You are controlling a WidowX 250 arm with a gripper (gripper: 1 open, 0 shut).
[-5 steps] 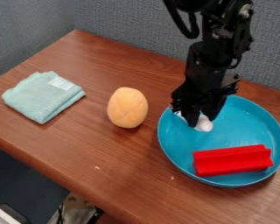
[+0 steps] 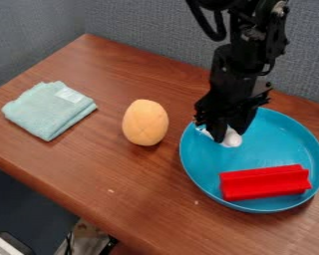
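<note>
My black gripper (image 2: 226, 122) reaches down over the left back part of a blue plate (image 2: 274, 144). A small white object (image 2: 231, 138) is at its fingertips, partly hidden by them, so I cannot tell whether it is held. A red block (image 2: 263, 181) lies on the front right of the plate.
An orange-tan oval object (image 2: 145, 122) sits left of the plate. A folded pale cloth (image 2: 49, 109) lies at the far left of the wooden table (image 2: 103, 184). A grey partition stands behind. The table's front left is clear.
My gripper has shifted very slightly at the plate's back left. The plate, red block, oval object and cloth have not moved.
</note>
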